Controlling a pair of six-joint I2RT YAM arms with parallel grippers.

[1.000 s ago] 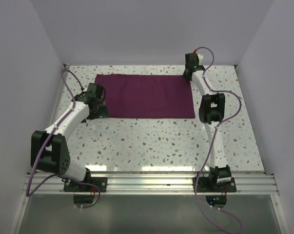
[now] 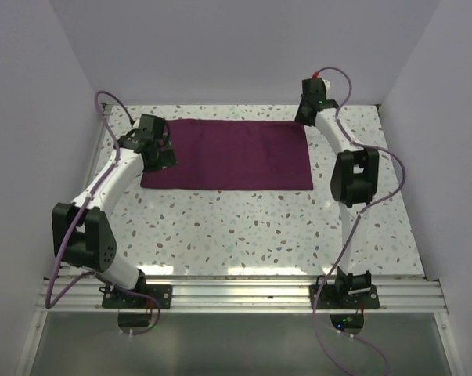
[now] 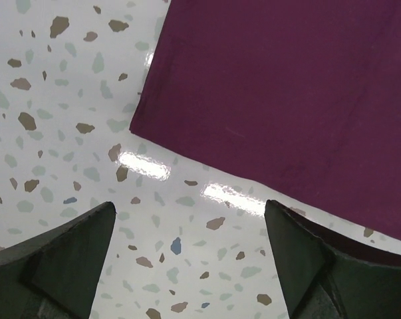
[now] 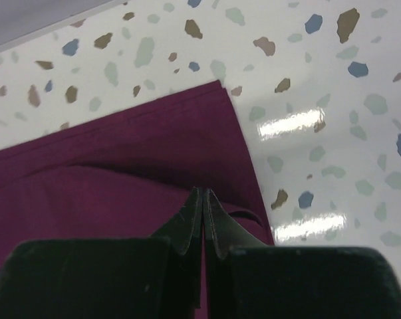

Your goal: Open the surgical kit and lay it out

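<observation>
A purple cloth (image 2: pixel 228 153) lies spread as a wide rectangle across the back half of the speckled table. Over its left end is my left gripper (image 2: pixel 159 153), open; in the left wrist view its fingers (image 3: pixel 60 266) frame bare table below a cloth corner (image 3: pixel 160 113). My right gripper is shut above the back right corner (image 4: pixel 210 106) of the cloth, where a fold or ripple shows. Nothing clearly shows between its fingertips. No instruments are visible.
The speckled table (image 2: pixel 228 235) is clear in front of the cloth and in a strip to its right. Grey walls surround it at the back and sides.
My right gripper and arm have moved slightly up and toward the camera from the back right corner. The left gripper has shifted a little toward the back.
</observation>
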